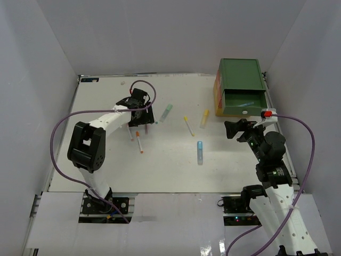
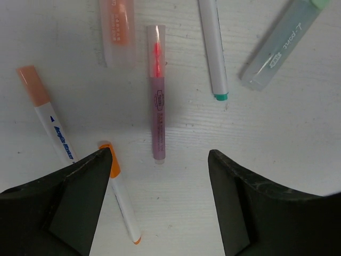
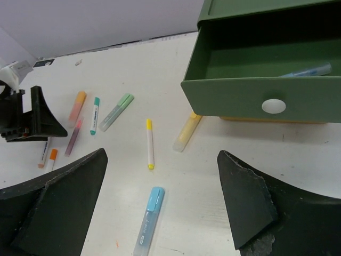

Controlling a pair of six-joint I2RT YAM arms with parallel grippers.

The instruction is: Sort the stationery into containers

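Note:
In the right wrist view a blue pen (image 3: 309,71) lies inside the pulled-out drawer of the green cabinet (image 3: 234,98). My right gripper is open and empty, just in front of that drawer. On the left side of the table my left gripper hangs open over the pens, nothing between its fingers. Below it lie a purple-and-pink pen (image 2: 159,114), an orange-capped marker (image 2: 120,192) and a salmon-capped marker (image 2: 50,114). Farther up are an orange highlighter (image 2: 120,32), a teal-tipped marker (image 2: 214,48) and a green-capped highlighter (image 2: 282,42).
A yellow marker (image 1: 189,126), a yellow highlighter (image 1: 204,118) and a blue highlighter (image 1: 200,152) lie mid-table. The open drawer front (image 1: 245,112) juts out toward my right arm. Bare table lies at the front centre.

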